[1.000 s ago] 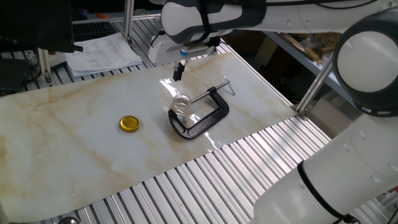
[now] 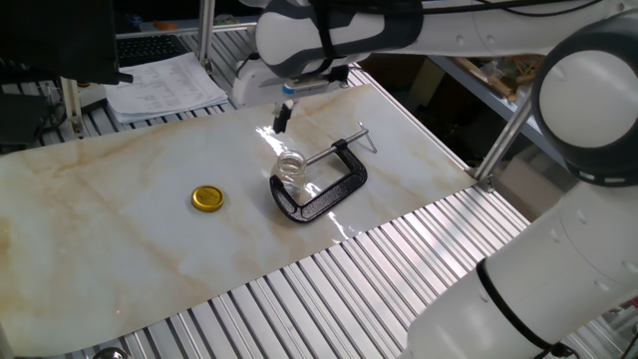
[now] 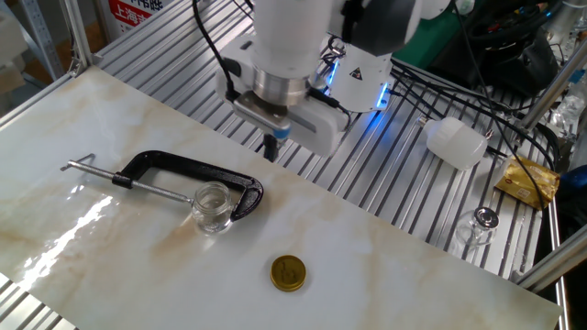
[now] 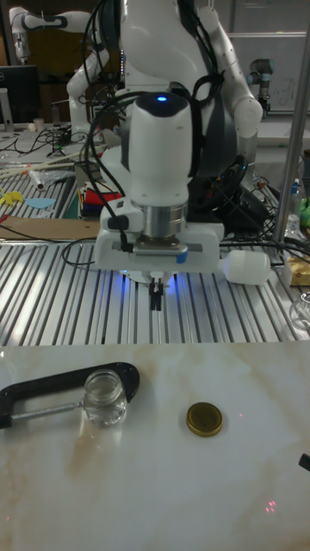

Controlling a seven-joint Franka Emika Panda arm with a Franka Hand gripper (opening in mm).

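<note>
A clear glass jar [image 3: 213,206], open at the top, stands on the marbled board between the screw tip and the end of a black C-clamp [image 2: 318,204]. Whether the clamp grips it tightly I cannot tell. Apart from them lies a round golden lid [image 2: 207,198], flat on the board. My gripper [image 4: 156,295] hangs in the air, its black fingers pointing down and close together. Nothing shows between them, and they touch none of these objects. In exterior view 2 the gripper [image 3: 270,148] appears past the clamp, toward the robot's base.
Papers [image 2: 165,91] lie behind the board in exterior view 1. A white plastic bottle [image 3: 456,143], a small glass jar [image 3: 478,225] and a gold packet [image 3: 527,181] sit on the slatted table beside the base. Around the lid the board [image 2: 100,239] is bare.
In exterior view 1 my gripper has shifted slightly left and a little lower. Jar, clamp and lid have stayed where they were.
</note>
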